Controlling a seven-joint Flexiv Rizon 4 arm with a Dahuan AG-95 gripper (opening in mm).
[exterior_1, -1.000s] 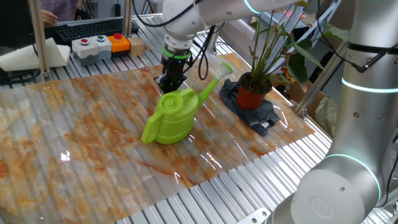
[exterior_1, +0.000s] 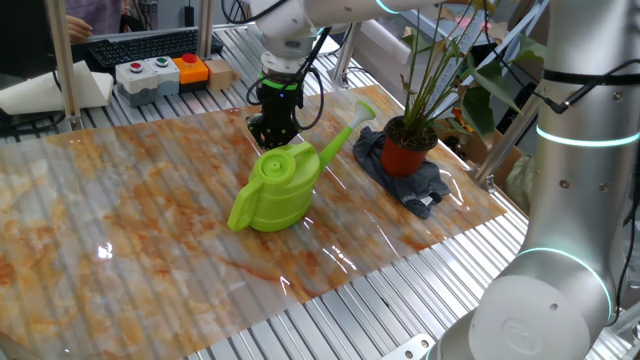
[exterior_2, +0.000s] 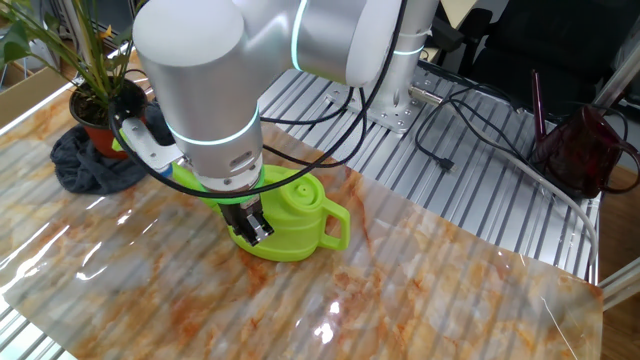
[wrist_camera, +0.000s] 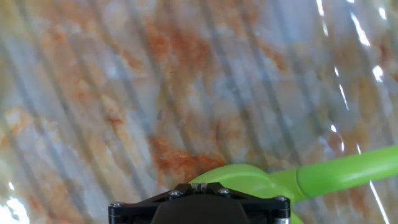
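The light green watering can (exterior_1: 275, 192) stands upright on the marble-patterned sheet, its spout (exterior_1: 345, 135) pointing toward the potted plant. In exterior view 1 my black gripper (exterior_1: 272, 138) is behind the can, its tips partly hidden. From the other side, the gripper (exterior_2: 258, 232) shows in front of the can's body (exterior_2: 290, 225), pointing down; whether it touches the can is unclear. The wrist view has the fingertips (wrist_camera: 204, 186) together at the bottom edge, nothing visible between them. There, part of the can (wrist_camera: 239, 177) and its spout (wrist_camera: 348, 169) lie beyond and right of the gripper.
A potted plant (exterior_1: 404, 158) stands on a dark cloth (exterior_1: 420, 188) near the spout. Boxes with buttons (exterior_1: 148, 80) sit at the back. A dark red watering can (exterior_2: 585, 150) stands near the rail. The sheet's left part (exterior_1: 100, 230) is clear.
The wrist and gripper have turned and shifted slightly left behind the can, and the arm's links have swung a little left. The green can and the plant have stayed put.
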